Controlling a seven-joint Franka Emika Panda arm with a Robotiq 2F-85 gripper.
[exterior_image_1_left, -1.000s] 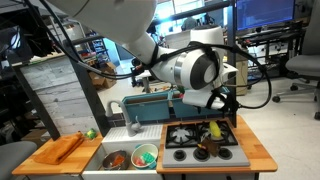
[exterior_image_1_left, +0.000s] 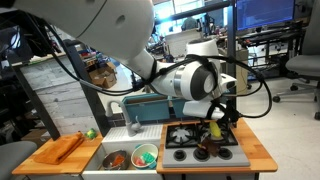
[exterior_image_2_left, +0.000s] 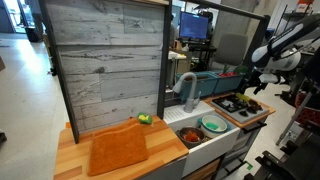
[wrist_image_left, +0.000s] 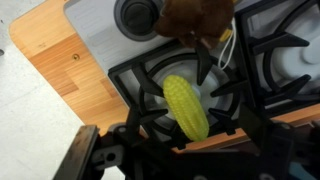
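In the wrist view a yellow corn cob (wrist_image_left: 185, 108) lies across a burner grate of the stove (wrist_image_left: 130, 75). My gripper is open, its two fingers (wrist_image_left: 100, 152) on either side of the cob's lower end; nothing is held. A brown object (wrist_image_left: 195, 17), shape unclear, rests on the stove at the top edge of that view. From exterior view 1, the gripper hangs over the right half of the stove, close above the yellow cob (exterior_image_1_left: 215, 130). How much height separates them is hard to tell.
Left of the stove is a sink holding a pot (exterior_image_1_left: 115, 159) and a green-rimmed bowl (exterior_image_1_left: 145, 155). An orange cloth (exterior_image_2_left: 118, 148) and a small green-and-yellow item (exterior_image_2_left: 146, 119) lie on the wooden counter. A faucet (exterior_image_2_left: 186, 90) rises behind the sink. Bare wood borders the stove's right side.
Over the last second the arm has come down and slightly toward the stove's front, bringing the gripper closer to the cob. The objects on the stove look unmoved.
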